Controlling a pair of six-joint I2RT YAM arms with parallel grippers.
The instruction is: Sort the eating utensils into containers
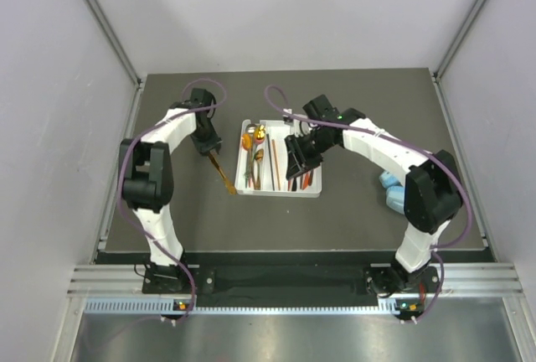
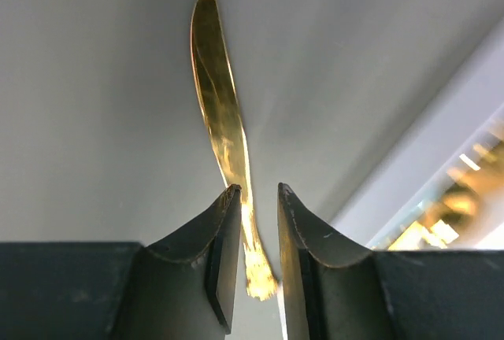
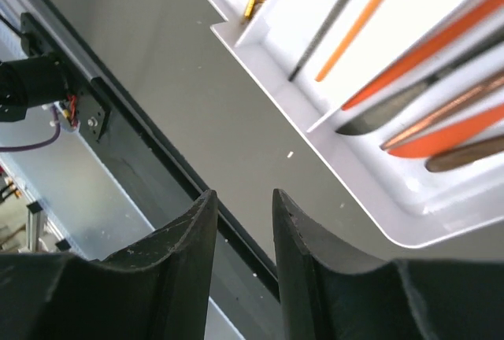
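A gold knife [image 1: 223, 176] is just left of the white utensil tray [image 1: 279, 193]; in the left wrist view the knife [image 2: 222, 120] runs between the fingers of my left gripper, which are apart. The tray holds spoons [image 1: 259, 136], thin sticks [image 3: 356, 25], knives and orange-handled pieces [image 3: 441, 139] in separate compartments. My right gripper hangs over the tray's front right part in the top view, fingers apart and nothing between them.
Pale blue containers [image 1: 397, 199] sit at the right, partly behind the right arm. Bare table [image 1: 218, 228] is free in front of the tray and at back. The table's front rail [image 3: 157, 147] shows in the right wrist view.
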